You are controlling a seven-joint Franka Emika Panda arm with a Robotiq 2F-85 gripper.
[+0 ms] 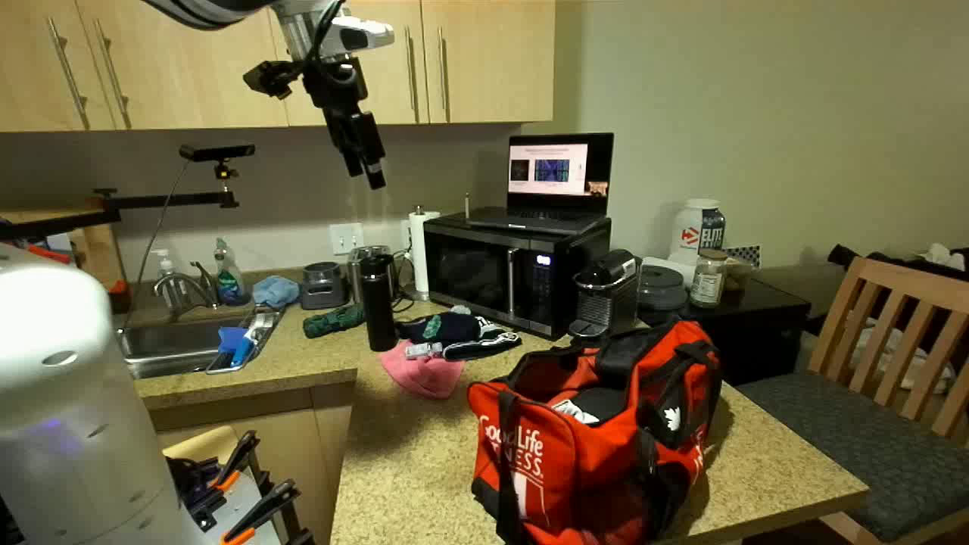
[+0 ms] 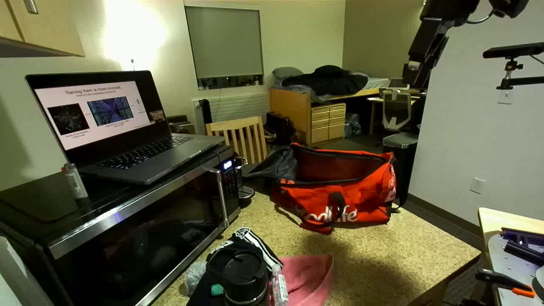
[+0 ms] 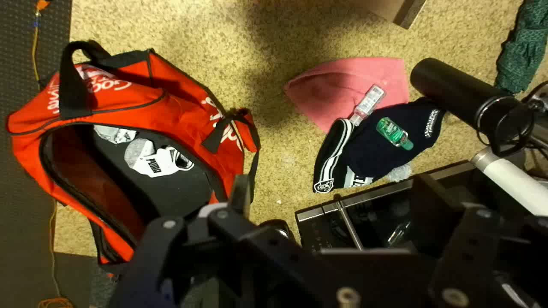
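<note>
High above the counter (image 1: 400,472) hangs my gripper (image 1: 367,174), well clear of everything on it. In the wrist view its two fingers stand wide apart, with nothing held between them. The red sports bag (image 1: 536,445) sits on the counter with its top unzipped; white-and-grey socks (image 3: 160,160) lie inside. A pink cloth (image 3: 329,84) lies flat beside a dark knit hat (image 3: 367,141). One clear small bottle (image 3: 369,102) rests over the pink cloth, and a green small bottle (image 3: 393,131) lies on the hat. A black tumbler (image 1: 377,304) stands upright close by.
Behind the hat is a microwave (image 1: 481,272) with an open laptop (image 1: 554,182) on top. A coffee machine (image 1: 606,295) stands beside it. At the left are a dark green bundle (image 1: 333,321) and the sink (image 1: 172,350). Bare counter lies between the pink cloth and the bag.
</note>
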